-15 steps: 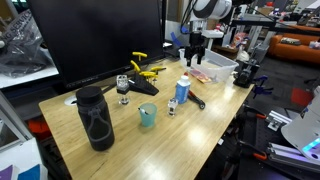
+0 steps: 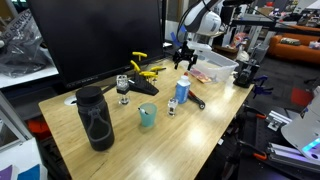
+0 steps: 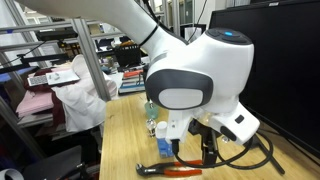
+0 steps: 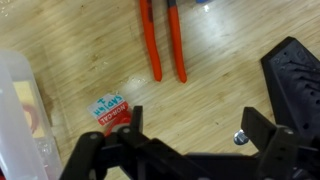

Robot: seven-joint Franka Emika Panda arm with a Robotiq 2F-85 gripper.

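Note:
My gripper hangs over the wooden table with its fingers wide apart, and bare wood and a small shiny round object close to the right finger show between them in the wrist view. Red-handled pliers (image 4: 153,42) lie just ahead of it. Close to the left finger is a small red item with a pale label (image 4: 109,108), partly hidden by that finger. A black object (image 4: 296,78) lies to the right. In exterior view 1 the gripper (image 2: 186,66) is at the far end of the table, beside a clear bin (image 2: 228,73).
A blue bottle (image 2: 182,90), a teal cup (image 2: 147,115), a black cylinder (image 2: 96,120) and yellow-handled tools (image 2: 146,77) stand or lie nearer the camera. The clear bin (image 4: 28,125) borders the wrist view's left side. The table's near right is clear.
Since a second ago the arm has come lower and shifted left in exterior view 1. The table objects look unchanged.

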